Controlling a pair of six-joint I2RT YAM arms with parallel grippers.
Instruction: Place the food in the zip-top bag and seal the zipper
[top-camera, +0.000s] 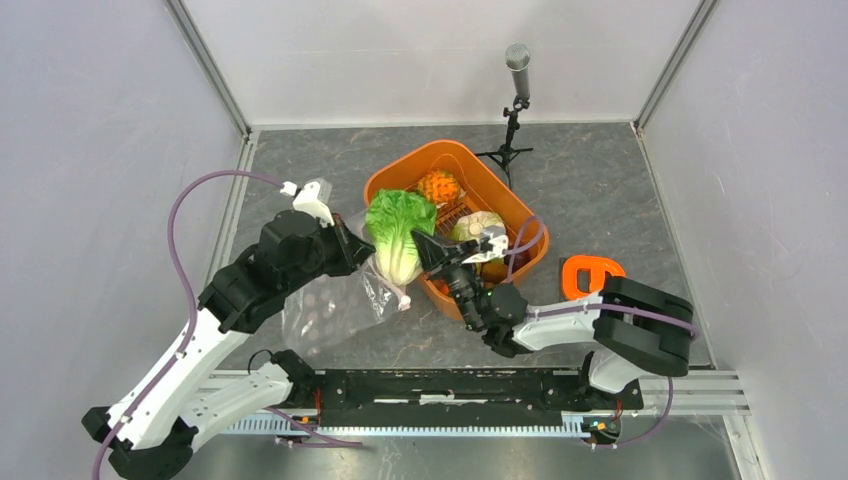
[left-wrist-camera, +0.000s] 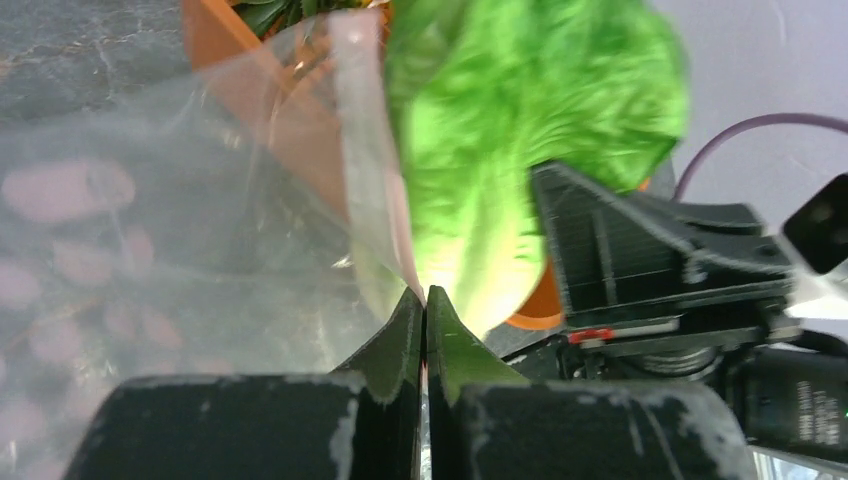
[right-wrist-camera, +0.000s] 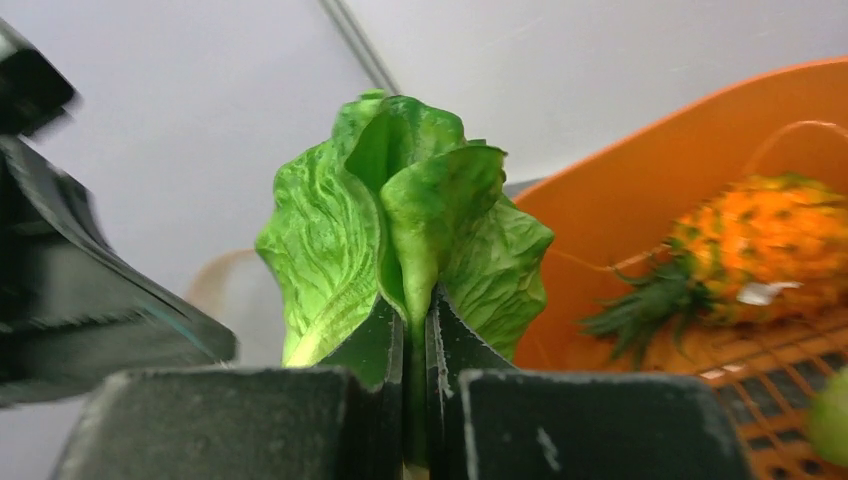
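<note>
A clear zip top bag (top-camera: 338, 310) hangs from my left gripper (top-camera: 366, 252), which is shut on the bag's edge. In the left wrist view the pinched film of the bag (left-wrist-camera: 230, 270) rises from the fingertips, with its pale zipper strip (left-wrist-camera: 365, 120) at the mouth. My right gripper is shut on a leafy green lettuce (right-wrist-camera: 330, 230). In the top view the lettuce (top-camera: 398, 235) is held between the two grippers, at the bag's mouth. Whether its lower end is inside the bag I cannot tell.
An orange basket (top-camera: 535, 212) stands behind and to the right, holding a pineapple-like fruit (top-camera: 439, 187), a cauliflower (top-camera: 478, 225) and other produce. An orange ring-shaped object (top-camera: 592, 272) lies on the right. A stand (top-camera: 512, 130) is at the back.
</note>
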